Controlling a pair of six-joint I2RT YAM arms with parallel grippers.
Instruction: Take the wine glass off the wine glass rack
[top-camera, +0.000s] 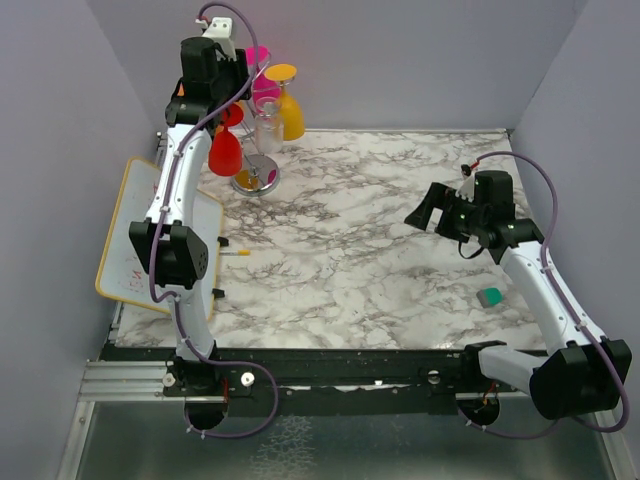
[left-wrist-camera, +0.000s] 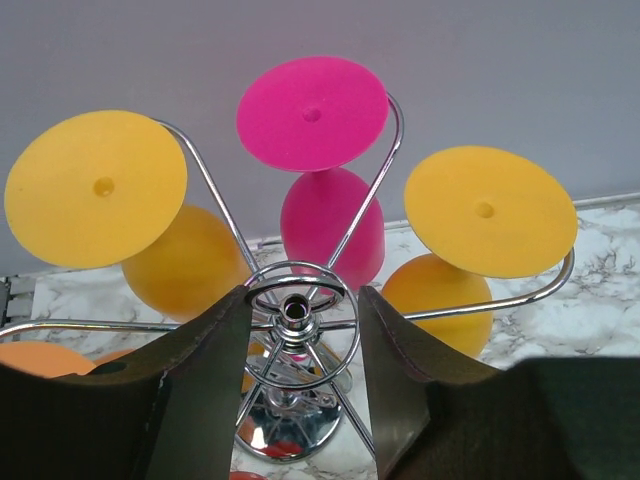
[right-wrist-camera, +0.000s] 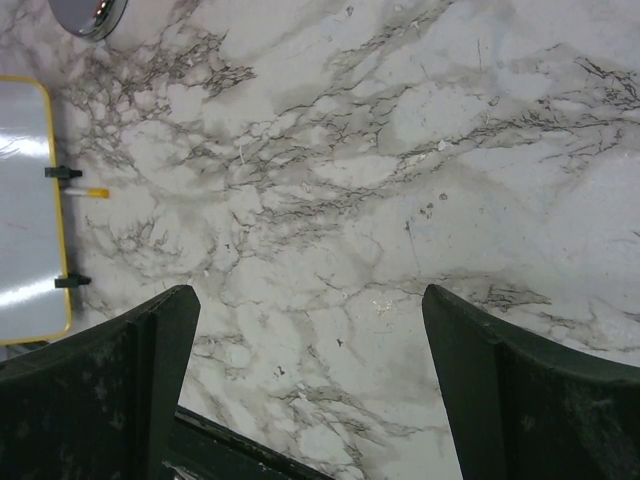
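A chrome rack (left-wrist-camera: 300, 420) at the back left holds upside-down glasses: magenta (left-wrist-camera: 312, 100), yellow at right (left-wrist-camera: 490, 210) and left (left-wrist-camera: 90, 200), orange (left-wrist-camera: 40, 357), red (top-camera: 225, 150), and a clear one (top-camera: 268, 135). My left gripper hovers over the rack's centre ring, its fingers part way apart, with the ring seen between them and nothing visibly held; whether it touches the ring I cannot tell. My right gripper is open over bare marble at the right, empty.
A yellow-edged whiteboard (top-camera: 150, 270) with dark clips lies at the left under the left arm. A small green block (top-camera: 489, 297) is at the right. The middle of the marble table (top-camera: 350, 250) is clear.
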